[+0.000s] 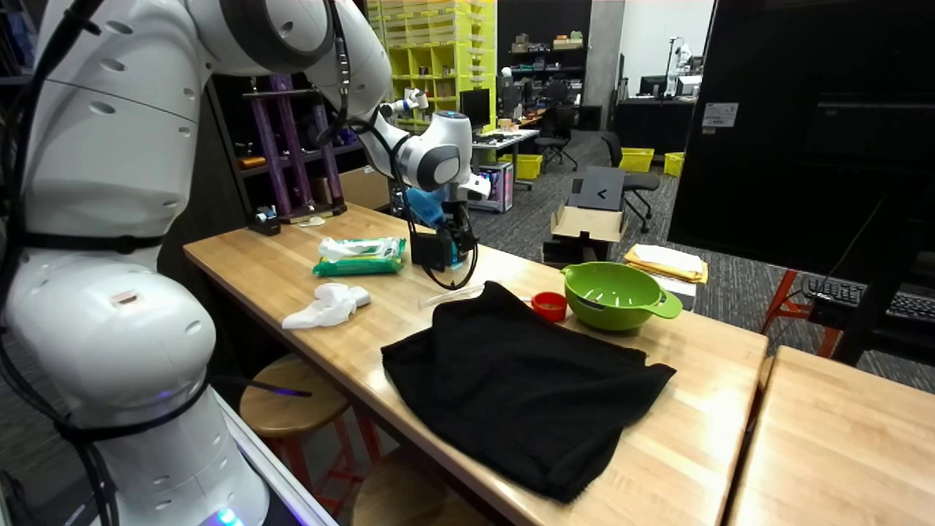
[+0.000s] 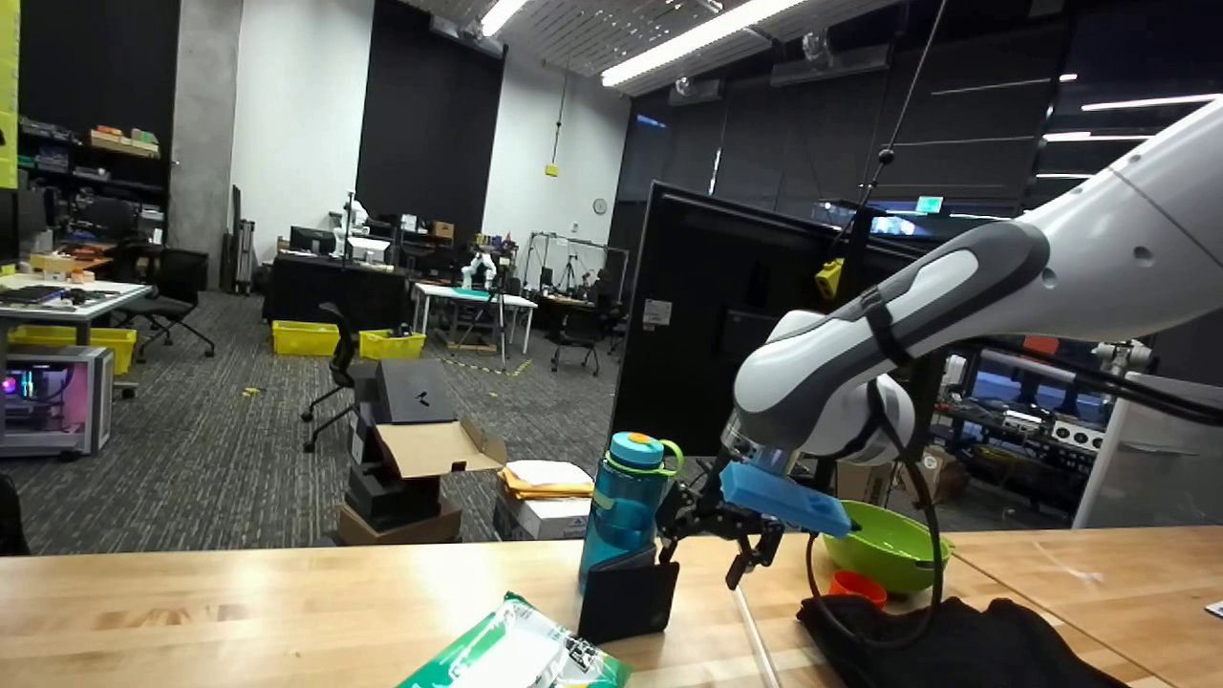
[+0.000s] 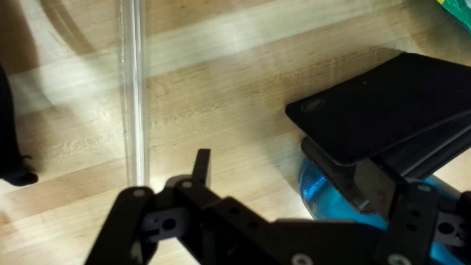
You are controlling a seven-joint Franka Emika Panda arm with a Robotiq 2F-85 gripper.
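Note:
A black wallet-like folder (image 2: 628, 600) stands upright on the table, leaning close to the blue bottle (image 2: 622, 505) with its blue lid and green loop. My gripper is open, its two fingers wide apart. One finger (image 3: 375, 185) is right at the folder's edge, over the bottle; whether it touches cannot be told. The other finger (image 3: 201, 165) hangs above bare wood. The folder's corner and part of the bottle show between the fingertips in the wrist view. In exterior view 1 the folder (image 1: 429, 250) shows just in front of the gripper, which partly hides the bottle.
A clear rod (image 3: 134, 92) lies beside the gripper. A black cloth (image 1: 526, 386), red cup (image 1: 549, 306) and green colander (image 1: 613, 296) occupy the table's nearer half. A green wipes pack (image 1: 359, 256) and crumpled white tissue (image 1: 329, 306) lie on the other side.

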